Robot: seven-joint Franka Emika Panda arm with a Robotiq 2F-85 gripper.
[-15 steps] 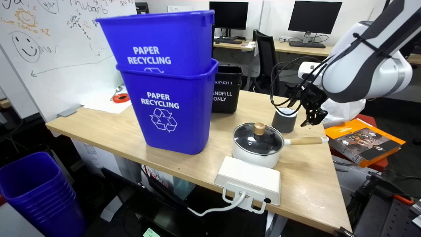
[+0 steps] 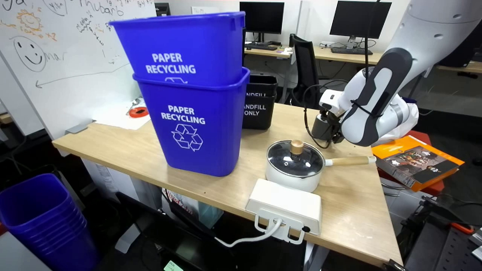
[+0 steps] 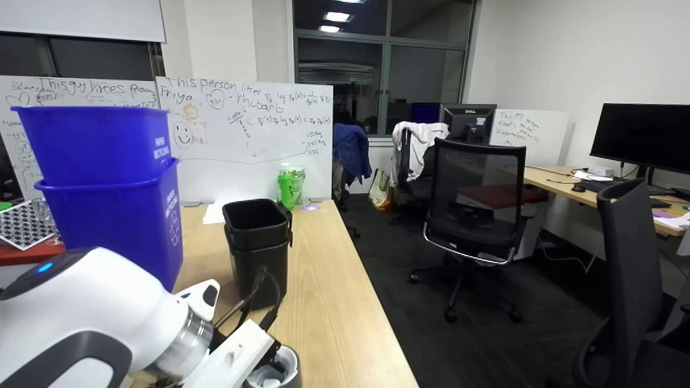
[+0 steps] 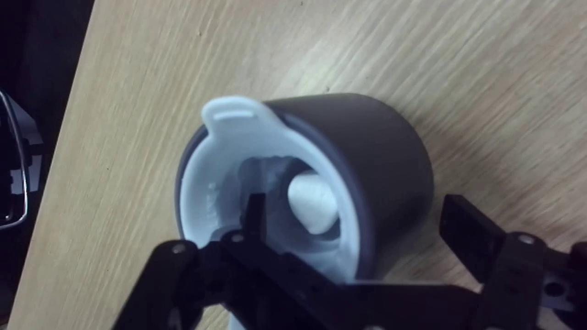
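Note:
A dark grey cup (image 4: 385, 159) with a light inner liner (image 4: 217, 165) and a small tab on its rim fills the middle of the wrist view. Inside it lies a white rounded piece (image 4: 313, 202). My gripper is open and straddles the cup's side wall: one finger (image 4: 254, 214) is over the mouth, the other finger (image 4: 467, 233) outside. In exterior view 1 the cup (image 2: 319, 128) is partly covered by the gripper. Exterior view 2 shows only the cup's upper part (image 3: 296, 378) at the bottom edge.
A lidded white pot (image 2: 293, 178) stands close by, its wooden handle (image 2: 350, 161) pointing toward the arm's side. Stacked blue bins (image 2: 199, 122) and black bins (image 2: 260, 108) occupy the table's left and back. An orange box (image 2: 415, 162) lies beyond the right edge.
The arm has come down and left to the cup, with the gripper now at its rim. In exterior view 1 the cup appears slightly higher and further back than before.

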